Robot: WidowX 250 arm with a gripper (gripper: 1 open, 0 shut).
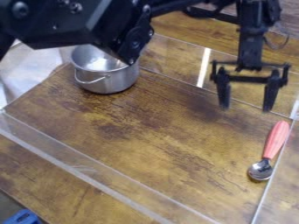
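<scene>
My black gripper [246,96] hangs over the right side of the wooden table, slightly blurred, its fingers apart with nothing between them. Below and to its right lies a spoon [275,138] with a red handle and a metal head at the lower end. A steel pot [105,80] with side handles stands at the upper left, partly behind the black arm.
The middle and lower left of the table [128,144] are bare wood. Clear strips run along the table's edges. A small blue object [24,218] shows at the bottom left corner.
</scene>
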